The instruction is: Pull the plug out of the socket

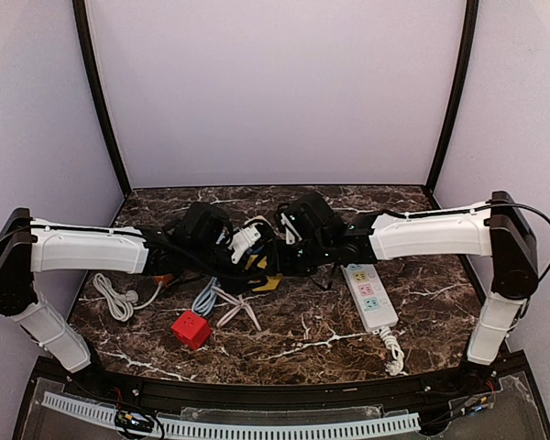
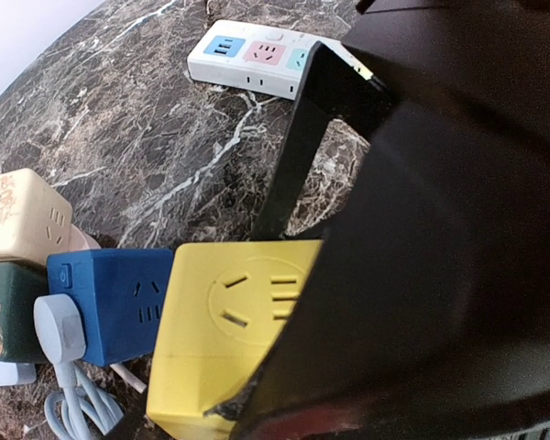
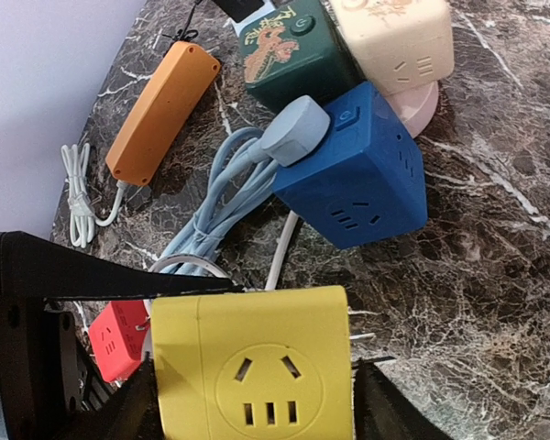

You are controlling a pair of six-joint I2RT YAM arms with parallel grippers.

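Note:
A yellow cube socket (image 3: 257, 367) is held up between the arms; its slotted face shows in both wrist views. My left gripper (image 1: 247, 270) is shut on it, and one of its black fingers (image 3: 137, 282) runs behind the cube in the right wrist view. My right gripper reaches in from the right, its blurred fingers (image 3: 385, 408) apart on either side of the cube; whether they touch it I cannot tell. A pale cable (image 1: 238, 312) hangs beneath the grippers. The plug on the yellow socket is mostly hidden.
Close by stand a blue cube socket (image 3: 367, 174) with a pale plug (image 3: 296, 131), a green one (image 3: 298, 55) and a cream one (image 3: 399, 37). A red cube (image 1: 192, 330) lies front left, a white power strip (image 1: 370, 298) at right. An orange strip (image 3: 162, 112) lies at left.

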